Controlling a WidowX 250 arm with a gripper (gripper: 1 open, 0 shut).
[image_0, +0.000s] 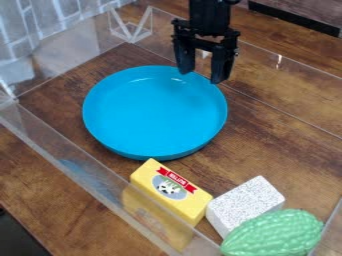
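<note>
My black gripper hangs at the top centre of the camera view, over the back edge of a round blue plate. Its two fingers stand apart, open, with nothing seen between them. The plate is empty. In front lie a yellow carton with a red label, a white speckled block and a green bumpy oval object.
The wooden table is bare to the right of the plate and at the left. Clear plastic walls edge the area at the left and front.
</note>
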